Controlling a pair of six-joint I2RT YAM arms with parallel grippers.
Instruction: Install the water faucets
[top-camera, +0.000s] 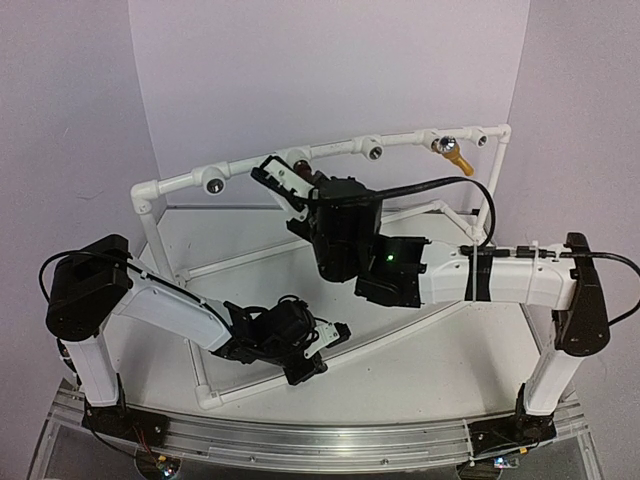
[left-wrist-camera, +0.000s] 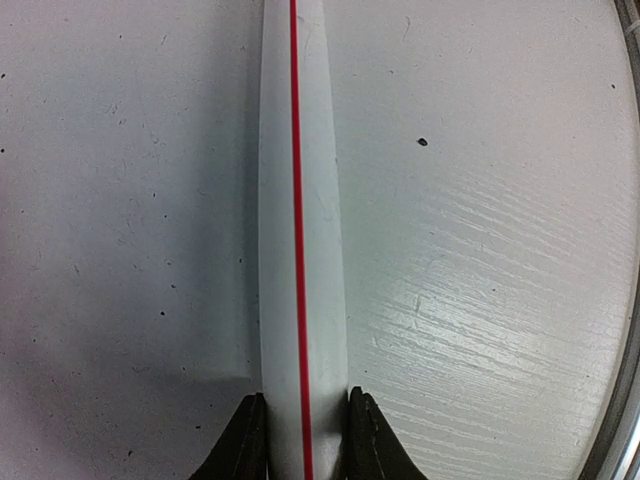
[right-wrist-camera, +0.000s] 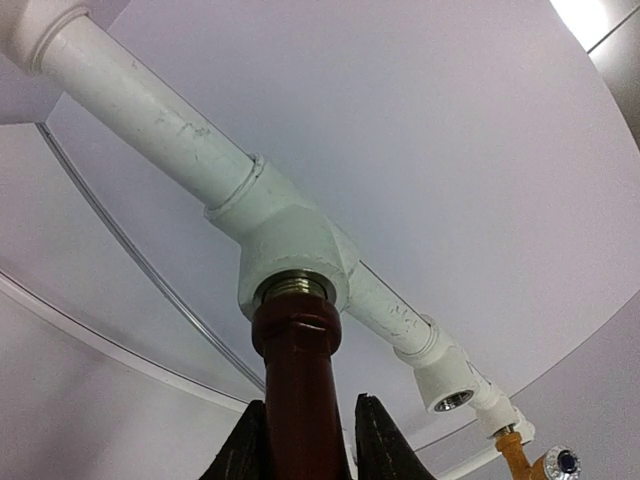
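A dark red faucet (right-wrist-camera: 297, 390) meets a white tee fitting (right-wrist-camera: 295, 245) on the upper pipe in the right wrist view; brass threads show between them. My right gripper has its fingers on either side of the faucet, with a narrow gap at the right finger. Whether they grip it is unclear. From above, this gripper mostly hides the faucet. My left gripper is shut around a white pipe with a red line (left-wrist-camera: 320, 230), low on the frame. An orange faucet (top-camera: 457, 157) hangs from a tee farther right.
Open threaded tees stand at the left end (top-camera: 213, 181), right of the red faucet (top-camera: 372, 149), and near the right corner (top-camera: 480, 138). The white floor panel (top-camera: 430, 375) in front of the frame is clear. A metal rail (top-camera: 330, 452) runs along the front edge.
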